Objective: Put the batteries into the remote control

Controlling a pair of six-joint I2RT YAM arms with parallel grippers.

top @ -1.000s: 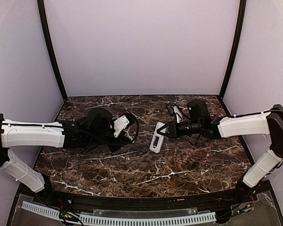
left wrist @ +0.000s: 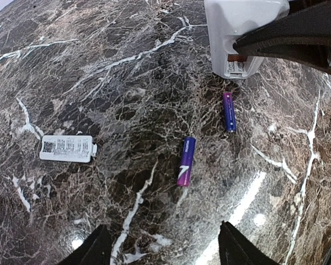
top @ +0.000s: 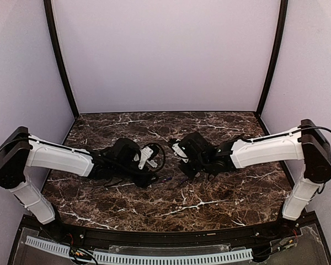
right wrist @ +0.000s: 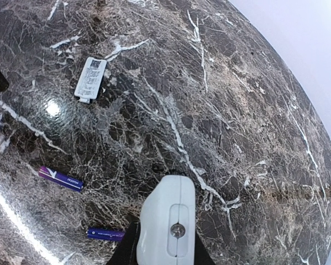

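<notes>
The white remote is in my right gripper (top: pixel 185 168), which is shut on it; the left wrist view shows it (left wrist: pixel 226 27) at the top right with a dark finger across it. Two purple-blue batteries (left wrist: pixel 186 161) (left wrist: pixel 229 111) lie on the marble below it. The white battery cover (left wrist: pixel 65 148) lies face down at the left in the left wrist view and upper left in the right wrist view. My left gripper hangs above the marble near the batteries, its fingers apart at the bottom edge with nothing visible between them.
The marble table (top: pixel 121 212) is otherwise clear around the pieces. Pale walls stand at the back and both sides. In the top view the two arms are close together at the middle, hiding much of what lies beneath.
My right gripper has moved left toward the middle with the remote, turning it from its earlier pose. The left arm has shifted slightly right and toward the front.
</notes>
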